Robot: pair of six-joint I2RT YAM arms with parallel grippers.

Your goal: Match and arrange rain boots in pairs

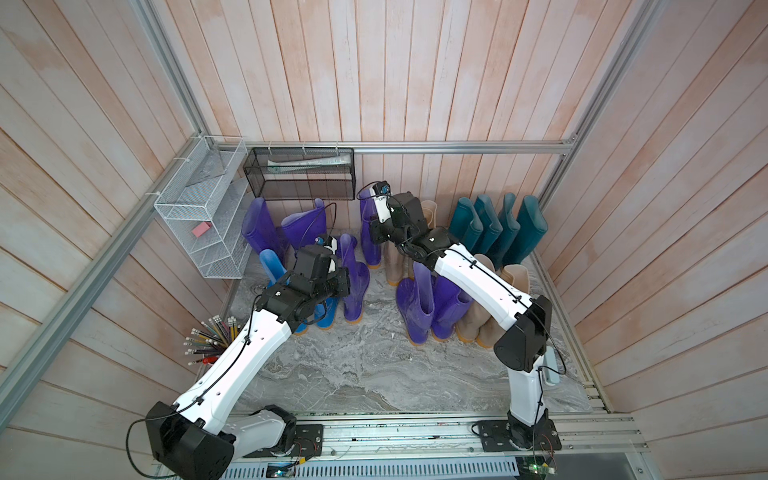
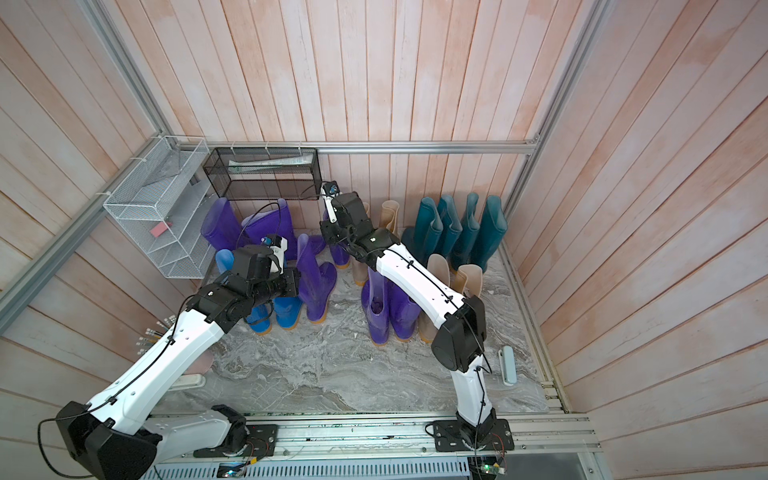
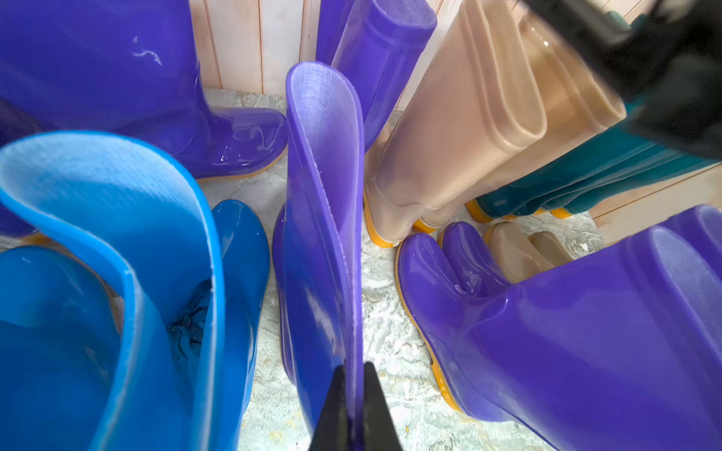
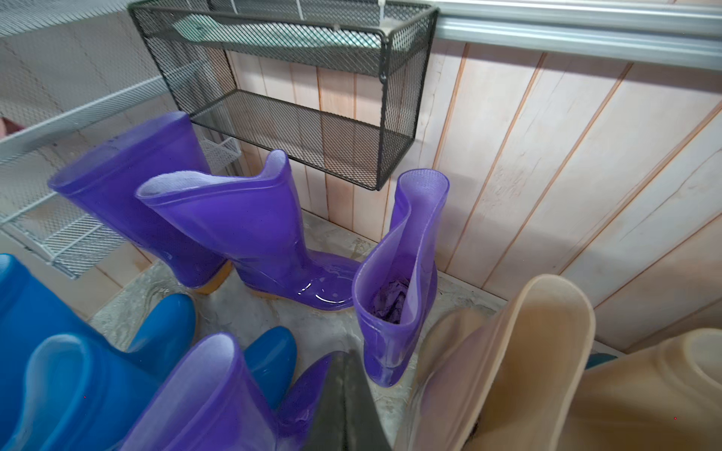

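Observation:
The middle purple boot (image 3: 319, 225) stands beside the blue boots (image 3: 169, 195), its upper rim squeezed between the fingertips of my left gripper. In the right wrist view my right gripper is shut and empty. Ahead of its tips, outside the fingers, the back purple boot (image 4: 383, 353) stands upright near the rear wall. Two more purple boots (image 4: 240, 218) stand close together at back left. Another purple pair (image 1: 420, 300) stands at centre, with beige boots (image 1: 472, 324) to its right. Further beige boots (image 4: 496, 376) are at the back.
Several teal boots (image 1: 496, 232) line the back right. A black mesh basket (image 4: 301, 127) hangs on the rear wall, and a white wire rack (image 1: 204, 208) is at the left. The front of the marbled tabletop (image 1: 360, 376) is clear.

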